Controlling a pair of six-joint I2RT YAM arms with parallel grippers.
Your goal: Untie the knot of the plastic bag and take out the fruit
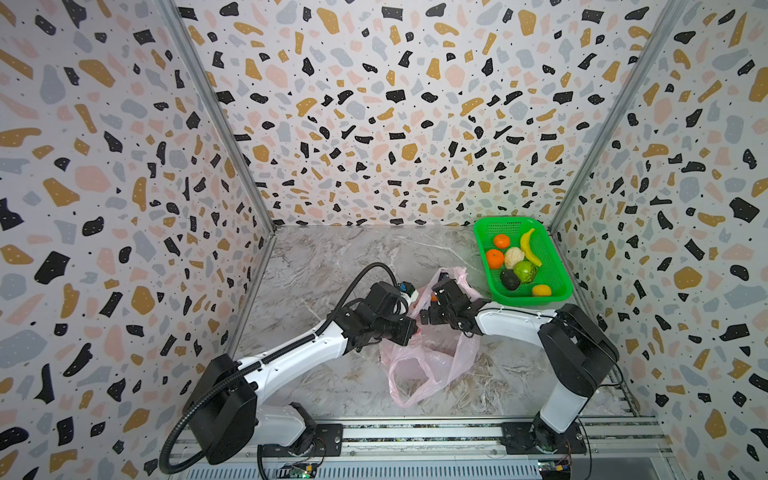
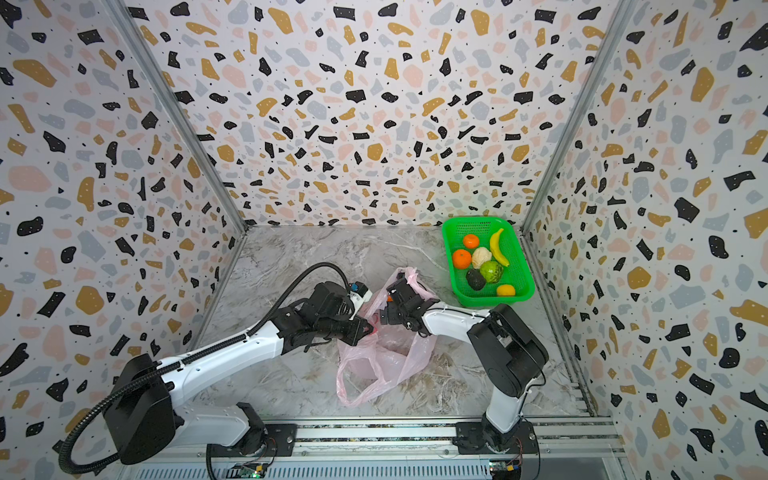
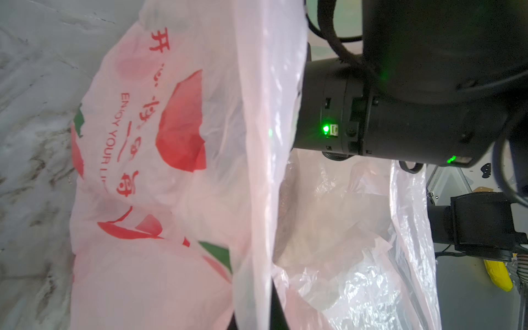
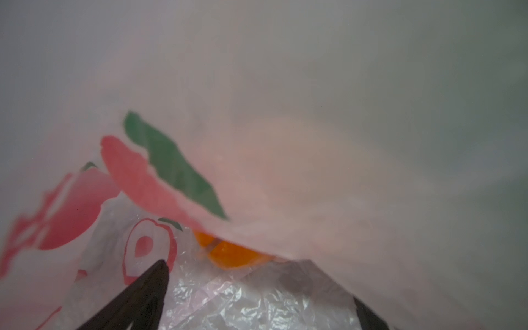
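Observation:
The pink-white plastic bag (image 1: 436,372) lies open in the middle of the table, its mouth spread toward the front. My left gripper (image 1: 413,329) is shut on the bag's edge; in the left wrist view, thin film (image 3: 254,220) runs between its dark fingertips. Inside the bag, my right gripper stands open, one fingertip (image 4: 140,294) showing at lower left. An orange fruit (image 4: 233,254) shows beyond and between the fingers, partly covered by a printed fold of film. Nothing is held there. Other contents of the bag are hidden.
At the back right stands a green basket (image 1: 561,276) with a banana (image 1: 529,248), two orange fruits, a green fruit, a dark one and others. Bare marble table (image 1: 320,256) lies to the back left. Both grippers are close together at the bag.

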